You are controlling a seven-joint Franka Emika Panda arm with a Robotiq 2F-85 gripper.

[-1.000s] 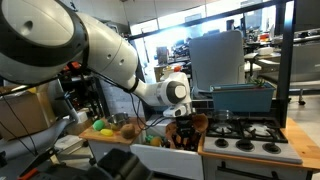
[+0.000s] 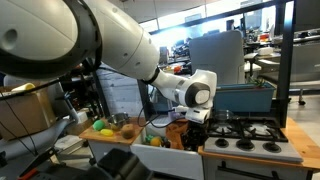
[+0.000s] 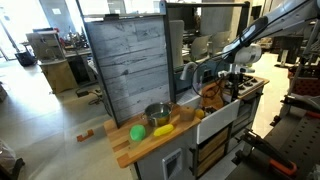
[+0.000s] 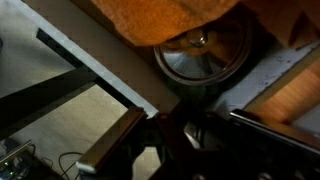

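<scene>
My gripper [image 2: 193,137] reaches down at the sink, beside the left end of the stove. In the wrist view its dark fingers [image 4: 110,145] stand in the lower part of the picture, too shadowed to show what is between them. Just above them is a round, shiny metal-and-glass piece [image 4: 196,65] with a small knob-like centre, perhaps a lid or the sink's drain. An orange cloth [image 4: 160,18] lies over its upper side. From the far exterior view the cloth [image 3: 211,97] shows as an orange patch in the sink.
The stove [image 2: 250,140] with its black grates and front knobs stands right of the gripper. A white sink front [image 2: 165,160] borders the near side. Left on the wooden counter are a metal pot [image 3: 159,116] and yellow and green toy food.
The forearm has swung toward the camera and rightward, now covering more of the view. My gripper has shifted slightly right and stays low at the sink.
</scene>
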